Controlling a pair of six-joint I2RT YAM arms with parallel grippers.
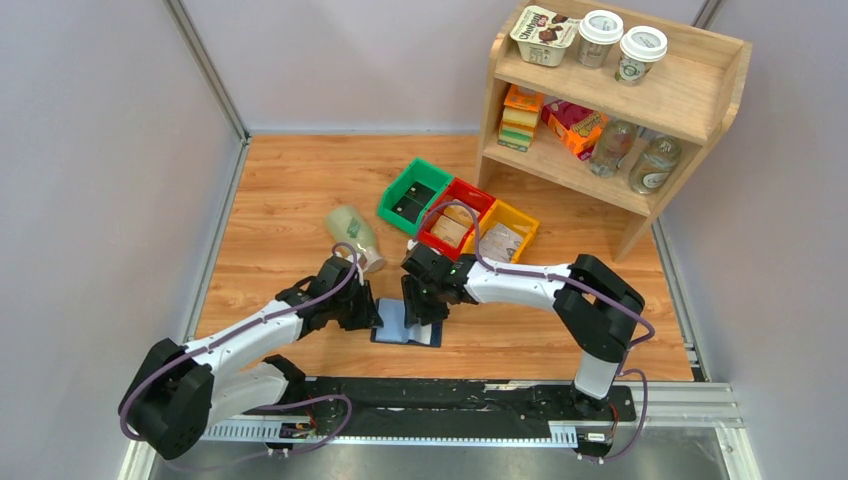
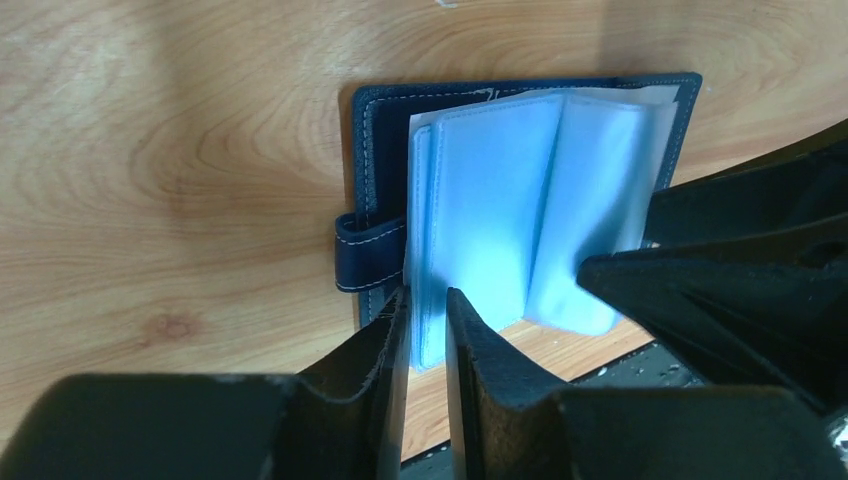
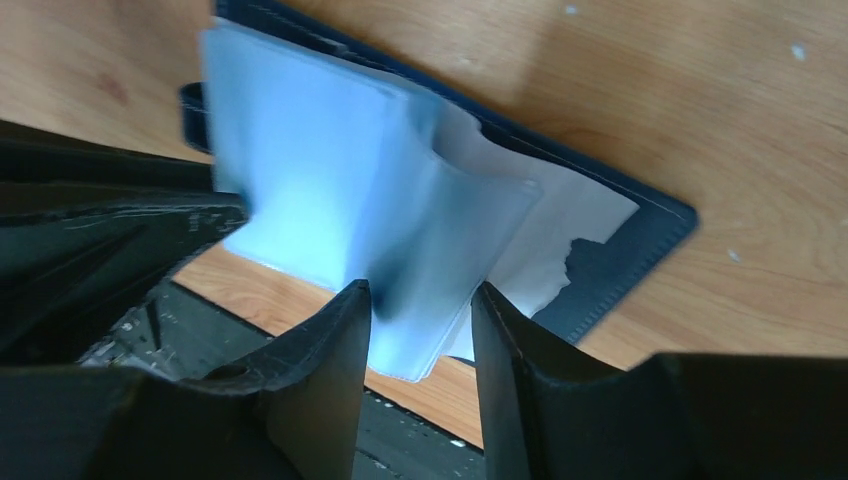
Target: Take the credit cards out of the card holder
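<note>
The dark blue card holder (image 1: 433, 340) lies open on the table, with pale blue sleeves (image 2: 490, 200) inside. At its left edge my left gripper is shut on the edge of the left sleeves. My right gripper is shut on the right-hand sleeve flap (image 3: 440, 250), which is bent up and leftward off the cover. Under that flap, a torn-edged whitish lining (image 3: 560, 225) and the dark cover (image 3: 620, 265) are exposed in the right wrist view. No separate credit card can be made out.
Behind the arms stand green (image 1: 388, 205), red (image 1: 487, 198) and yellow (image 1: 528, 225) bins holding items. A pale green bottle (image 1: 352, 232) lies behind the left gripper. A wooden shelf (image 1: 610, 95) occupies the back right.
</note>
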